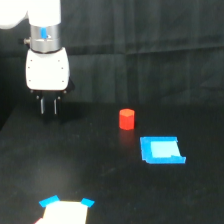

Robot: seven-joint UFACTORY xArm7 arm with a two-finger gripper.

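Note:
My gripper [48, 106] hangs at the upper left of the camera view, pointing down below the white hand. Its two dark fingers stand apart with nothing visible between them, so it is open. A small red block [127, 119] rests on the dark table, to the right of the gripper and well apart from it. Right of the block and nearer the camera lies a pale square edged with blue tape [163, 150], with nothing on it.
At the bottom edge, a second pale patch [65, 213] with blue tape at its corners is partly cut off by the frame. The dark table [95, 165] is clear between these things. A dark curtain [150, 50] hangs behind.

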